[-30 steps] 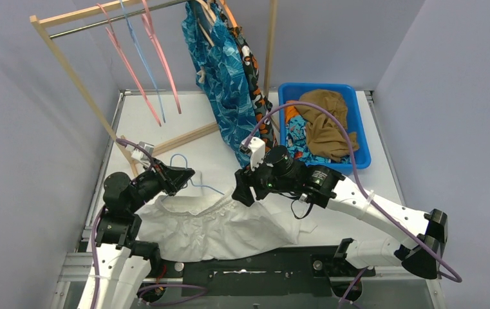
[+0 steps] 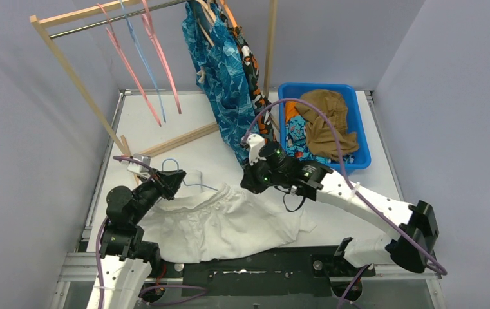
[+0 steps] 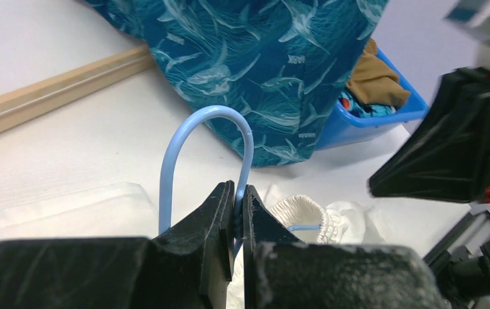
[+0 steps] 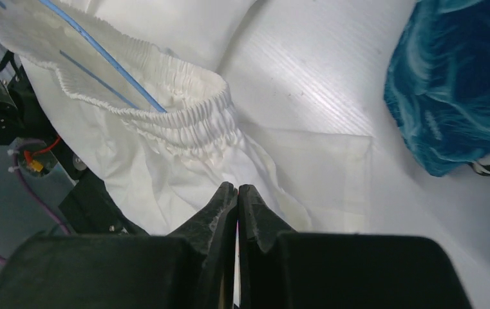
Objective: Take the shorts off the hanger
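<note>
The white shorts (image 2: 219, 222) lie spread over the front of the table, their elastic waistband (image 4: 197, 129) gaping. Inside that waistband runs the blue hanger (image 4: 116, 64), whose hook (image 3: 184, 135) rises between the fingertips of my left gripper, shut on it. In the right wrist view my right gripper is shut, nothing between its tips, and the waistband stands outside the fingers, beyond them in the picture. From above, the right gripper (image 2: 247, 183) is just right of the waistband's right end.
Blue patterned shorts (image 2: 219, 84) hang from the wooden rack just behind my right gripper. Empty pink hangers (image 2: 161, 61) hang at the rack's left. A blue bin (image 2: 366, 151) holding clothes stands at the back right. Bare table (image 2: 351, 206) lies to the right.
My right gripper went from open to shut and moved away to the right from the waistband's end. Its fingers missed the waistband of the white shorts and closed on nothing. The left gripper shifted slightly left, keeping the hanger.
</note>
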